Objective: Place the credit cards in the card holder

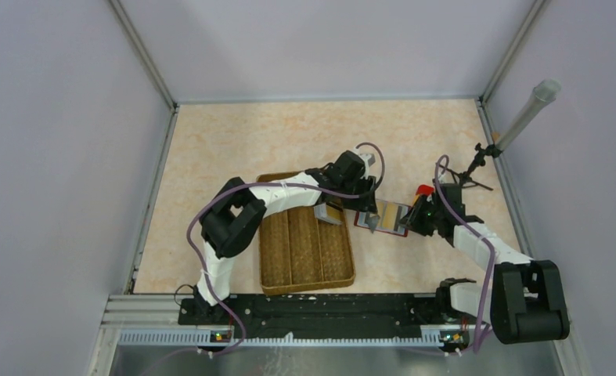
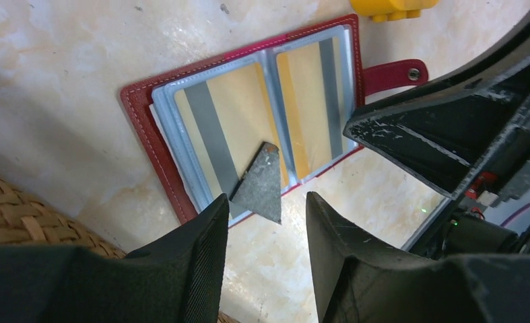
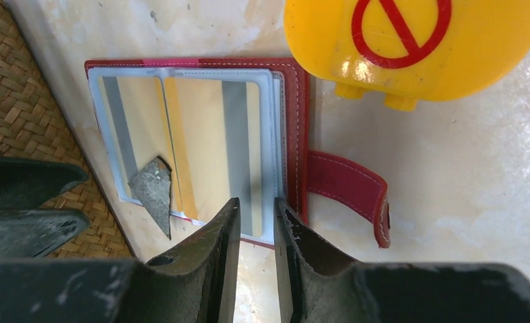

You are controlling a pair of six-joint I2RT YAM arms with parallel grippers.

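Observation:
The card holder lies unfolded, a dark red cover [image 2: 141,121] with clear sleeves over cream panels [image 2: 232,101] striped grey and yellow. Across its left panel rests a grey, pointed flat piece [image 2: 260,185], its tip reaching past the front edge. My left gripper is part open above that piece, nothing between its fingers. At the holder's right side my right gripper is shut on the sleeve edge, one finger over the panel, the other beside the edge. In the top view a cream and dark card-like piece [image 1: 329,213] leans in the basket.
The woven basket [image 1: 304,287], divided into compartments, stands just left of the holder. A yellow and red object [image 3: 410,40] sits behind the holder's right end. The holder's snap strap [image 3: 349,182] sticks out to the right. Bare table lies behind and in front.

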